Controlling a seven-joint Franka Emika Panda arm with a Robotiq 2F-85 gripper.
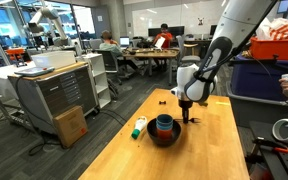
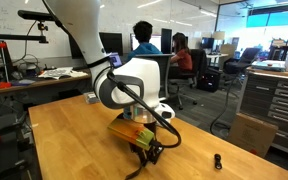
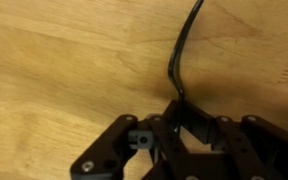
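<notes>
A thin, slightly curved black object [image 3: 181, 45] runs from the top of the wrist view down to my fingertips. My gripper is shut on its near end, low over the wooden table. From the side, my gripper [image 2: 147, 158] points straight down, and part of the black object [image 2: 135, 172] shows beneath it at the frame's lower edge. In exterior view 1 the gripper [image 1: 186, 120] is small, right of a dark bowl. What the black object is cannot be made out.
The dark bowl [image 1: 158, 138] holds a blue cup-like thing [image 1: 164, 121] and something red. Left of it lies a white and green bottle [image 1: 139, 127]. A small black item [image 2: 218, 161] rests on the table. The table's front [image 1: 134, 160] is clear.
</notes>
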